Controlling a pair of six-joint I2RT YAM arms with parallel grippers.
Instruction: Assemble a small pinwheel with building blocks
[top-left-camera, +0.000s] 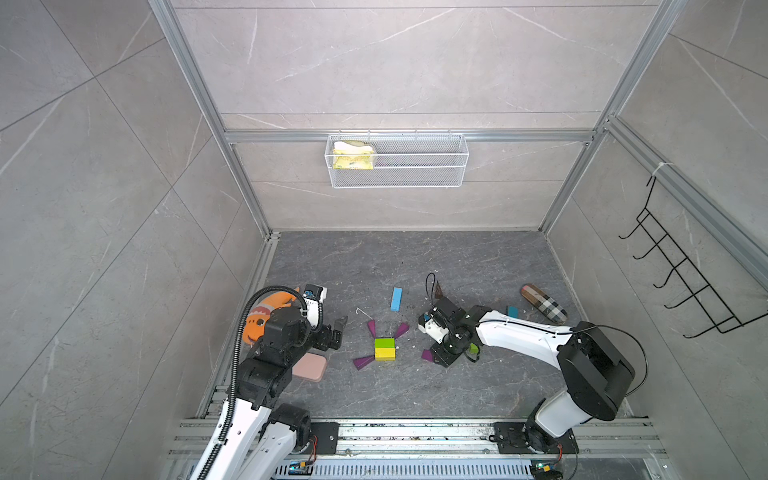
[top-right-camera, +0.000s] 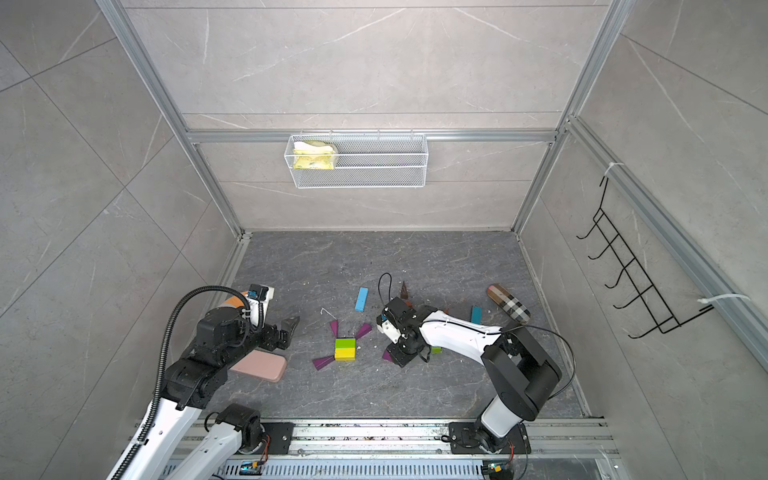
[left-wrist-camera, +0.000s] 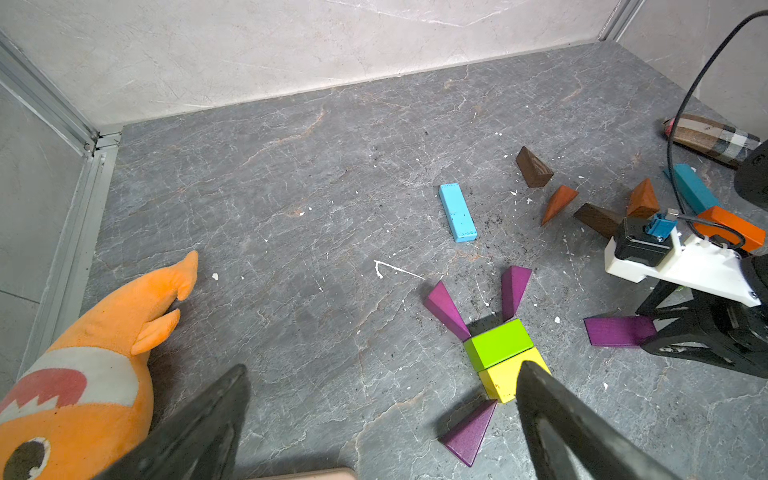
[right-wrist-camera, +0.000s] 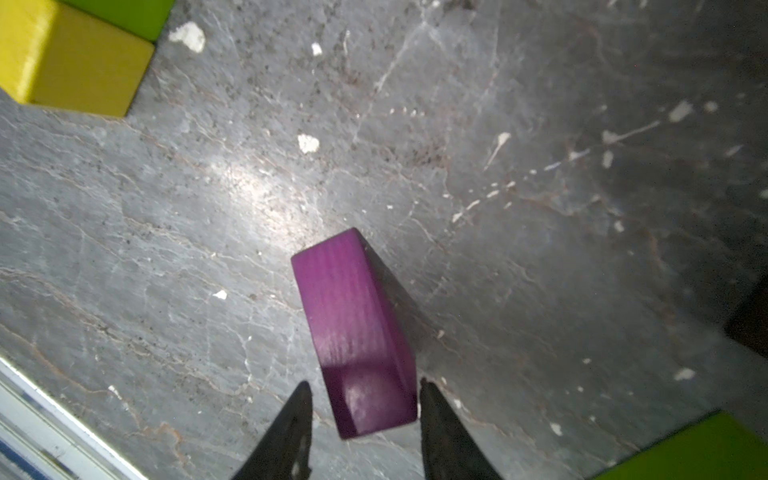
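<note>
A green block (left-wrist-camera: 496, 342) and yellow block (left-wrist-camera: 512, 374) lie together mid-table, with three purple wedges (left-wrist-camera: 465, 432) pointing toward them from different sides. A separate purple block (right-wrist-camera: 356, 332) lies right of them. My right gripper is low over it, part open, with one finger either side of the block's near end; whether they touch is unclear. My left gripper hangs open at the left, near the orange plush toy (left-wrist-camera: 96, 384), with nothing between its fingers.
A light-blue block (left-wrist-camera: 457, 211) lies behind the arrangement. Brown and orange wedges (left-wrist-camera: 533, 166) lie at the back right, near a plaid cylinder (top-left-camera: 543, 302). A pink pad (top-right-camera: 259, 365) is by the left arm. The back of the table is mostly clear.
</note>
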